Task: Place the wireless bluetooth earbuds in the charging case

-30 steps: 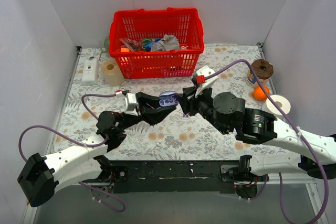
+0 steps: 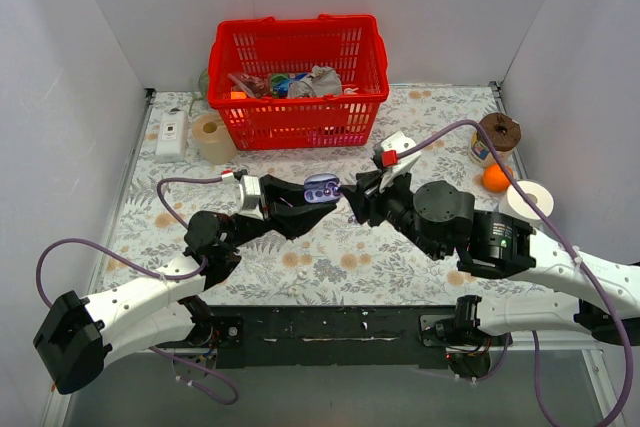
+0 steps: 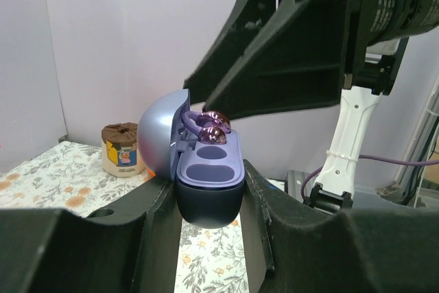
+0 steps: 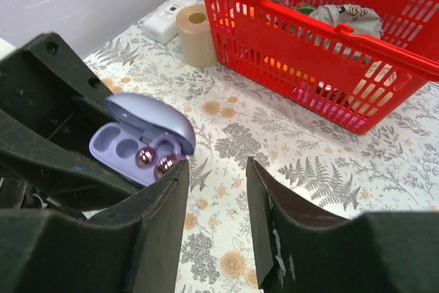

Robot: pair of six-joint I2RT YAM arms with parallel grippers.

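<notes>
The lilac charging case (image 3: pixel 211 200) is held up above the table with its lid raised, and my left gripper is shut on it. A shiny purple clip-shaped earbud (image 4: pixel 164 159) lies at one end of the case's inside; whether it is fully seated cannot be told. The other wells of the case are empty. Close by that end, my right gripper stands open with bare space between its fingers. In the top view, its fingertips are just right of the case. A tiny purple spot below them is too small to identify.
At the back stands a red basket (image 2: pixel 300 129) of mixed items. A tape roll (image 2: pixel 213 137) and white power strip (image 2: pixel 172 135) are at left. An orange (image 2: pixel 495 178), a brown-topped tub (image 2: pixel 482 152) and a white roll (image 2: pixel 530 197) line the right side. The middle table is clear.
My right gripper has shifted slightly right and down in the top view, away from the case. The left arm and the case have stayed still.
</notes>
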